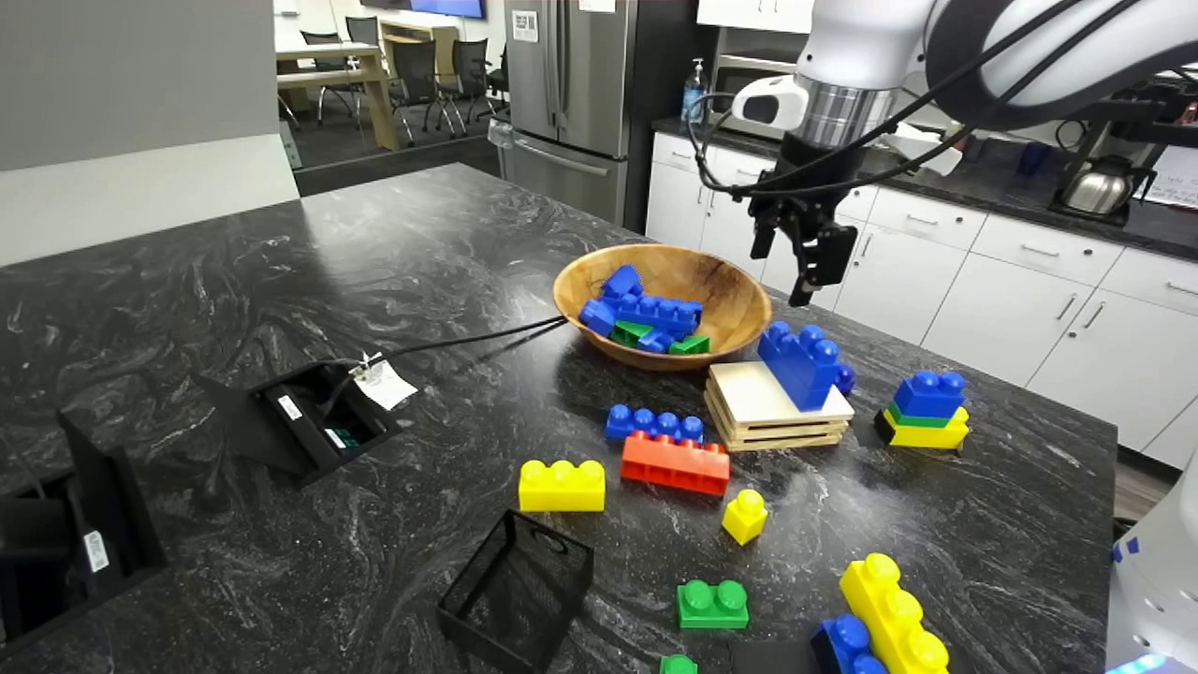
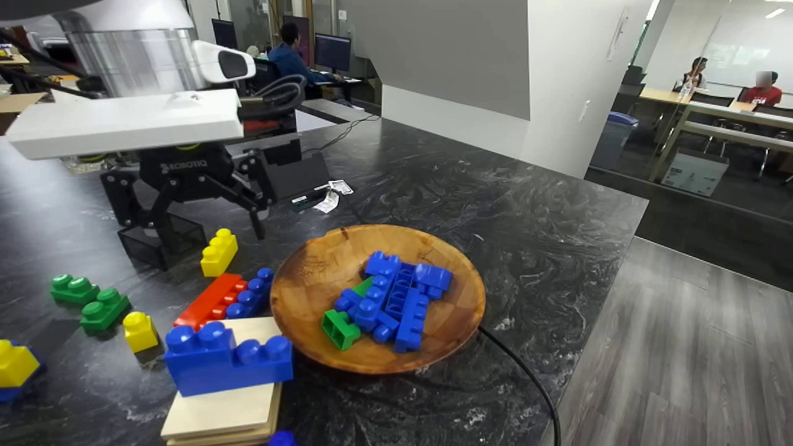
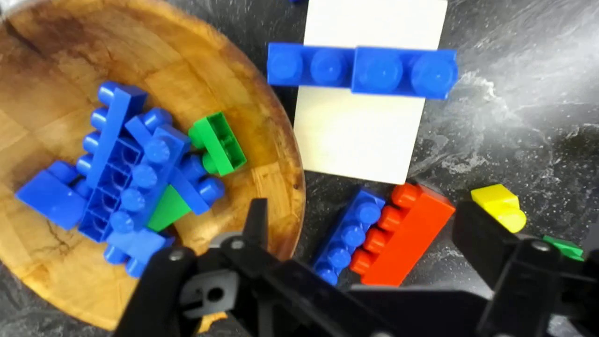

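My gripper [image 1: 782,273] hangs in the air above the table, open and empty. In the wrist view its left fingertip [image 3: 257,222] overlaps the wooden bowl's rim, and its right fingertip [image 3: 481,241] appears beside a small yellow brick [image 3: 500,207]. Between them in that view lie a red brick [image 3: 407,235] and a blue brick [image 3: 349,236], side by side on the table. Several blue bricks and a few green ones rest in the bowl [image 2: 305,297]. A stepped blue block [image 1: 799,365] stands on stacked light wooden boards [image 1: 747,393].
A longer yellow brick [image 1: 562,487] lies near a black mesh basket [image 1: 517,595]. At the right stands a blue, green and yellow stack [image 1: 927,410]. More green and yellow bricks occupy the front. The table [image 1: 371,258] with open black boxes on it stretches left and behind the bowl, crossed by a black cable.
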